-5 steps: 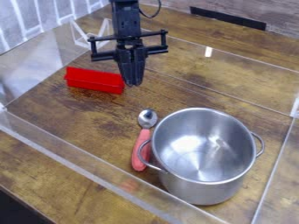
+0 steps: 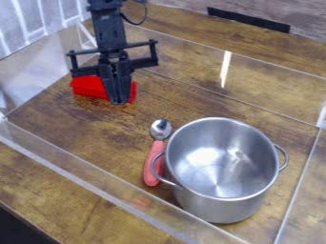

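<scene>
My black gripper [image 2: 117, 91] is lowered over a red block [image 2: 90, 86] at the upper left, in front of the block's right part; its fingers look shut, with nothing visible between them. To the lower right stands a steel pot [image 2: 222, 170] with two side handles. Along the pot's left side lies a spoon [image 2: 160, 131] with a red handle [image 2: 154, 164].
The wooden table [image 2: 230, 95] has clear room at the back right and in the middle. Transparent panels or edges border the work area at left, front and right.
My gripper has moved down and to the left, from above and right of the red block to in front of it. The pot and spoon have not moved.
</scene>
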